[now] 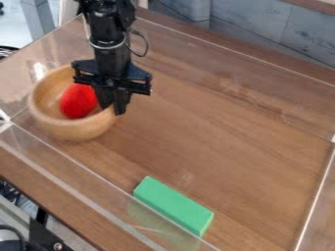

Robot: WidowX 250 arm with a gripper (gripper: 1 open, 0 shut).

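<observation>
My black gripper [113, 85] is at the upper left, shut on the near-right rim of a tan wooden bowl [69, 120]. The bowl holds a red round object [76, 100], partly hidden behind the gripper and rim. Whether the bowl rests on the table or is slightly raised, I cannot tell. A green rectangular block [173, 205] lies apart near the front of the table.
The wooden table [229, 118] is clear across its middle and right. Clear panels edge it, and a grey wall [262, 25] stands behind.
</observation>
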